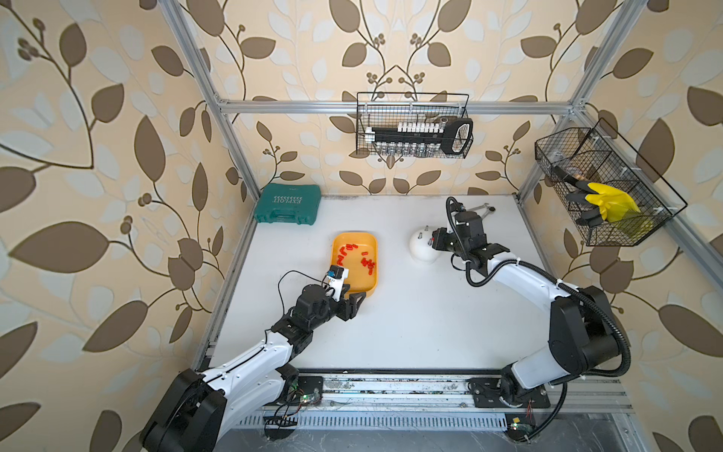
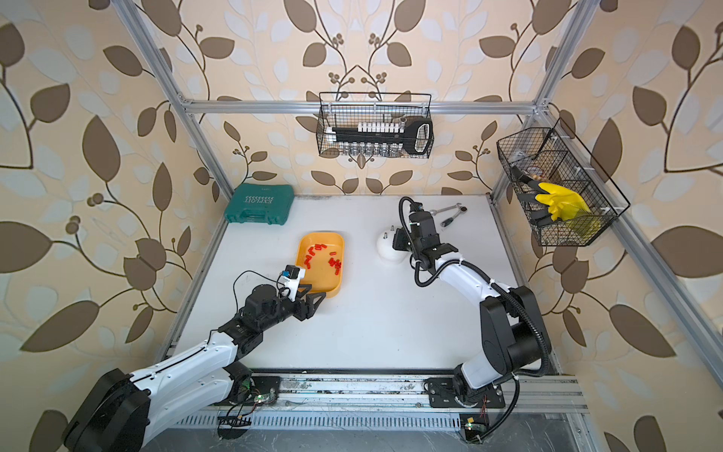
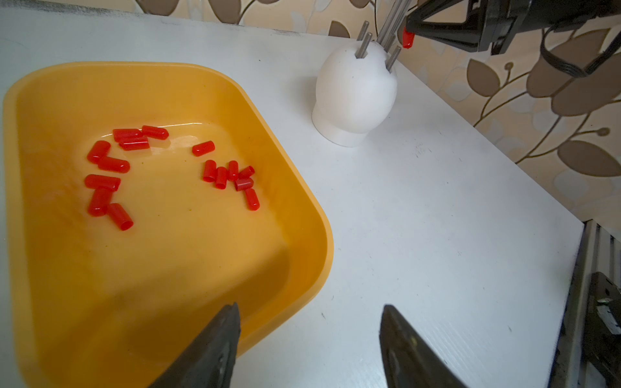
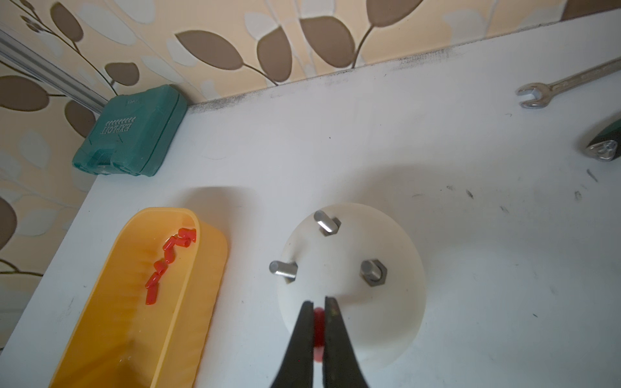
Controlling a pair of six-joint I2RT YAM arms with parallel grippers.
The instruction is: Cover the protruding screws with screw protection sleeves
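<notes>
A white dome (image 3: 352, 90) carries several steel screws (image 4: 323, 221). My right gripper is shut on a red sleeve (image 3: 408, 38), held over the dome's edge beside the screws; whether it touches one is unclear. The yellow tray (image 4: 174, 352) holds several loose red sleeves (image 3: 113, 165). My left gripper hangs at the tray's near right corner, fingers apart with nothing between them.
A green case (image 4: 129, 129) lies at the back left. A wrench (image 4: 562, 84) and a green-handled tool (image 4: 604, 145) lie behind the dome at the right. The front middle of the table is clear. Wire baskets hang on the walls.
</notes>
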